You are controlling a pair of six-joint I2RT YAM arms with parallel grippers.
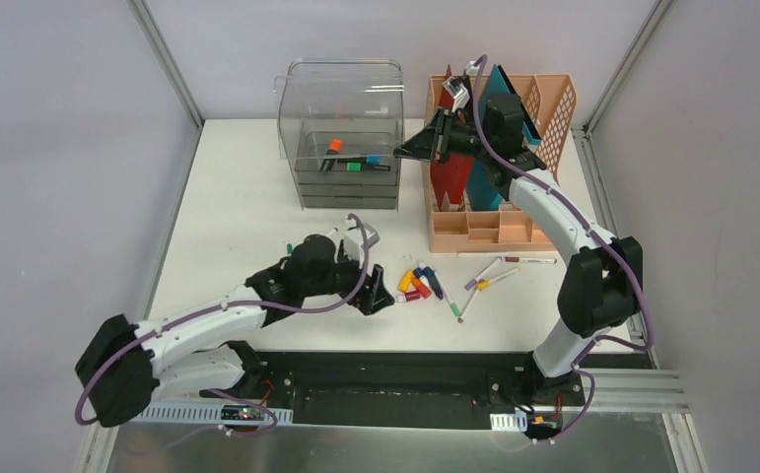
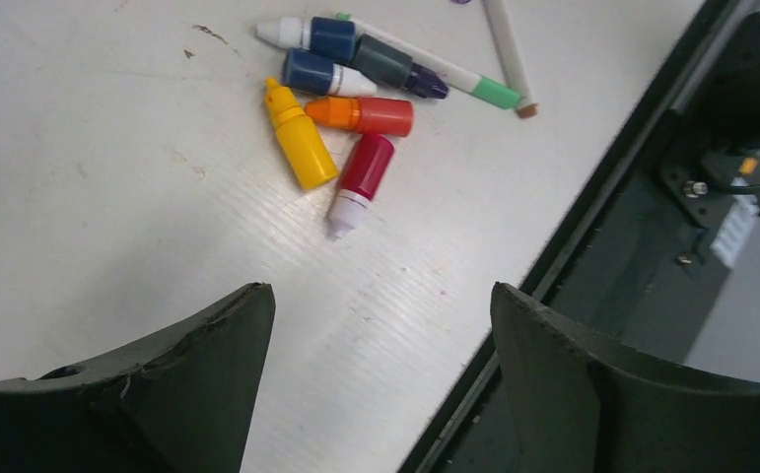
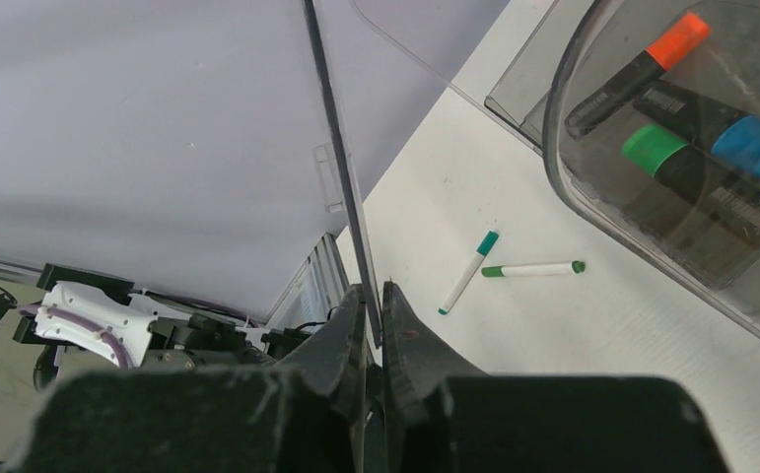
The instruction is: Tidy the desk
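Note:
The clear storage box at the back holds several thick markers. My right gripper is shut on the rim of its clear lid. My left gripper is open above the table, near a cluster of small bottles: yellow, red, orange and several dark blue ones. Slim markers lie beside them, one green-capped. Two more markers lie on the table in the right wrist view.
A peach organizer with red and teal folders stands at back right. More slim markers lie before it. The table's front edge borders a dark gap. The left of the table is mostly clear.

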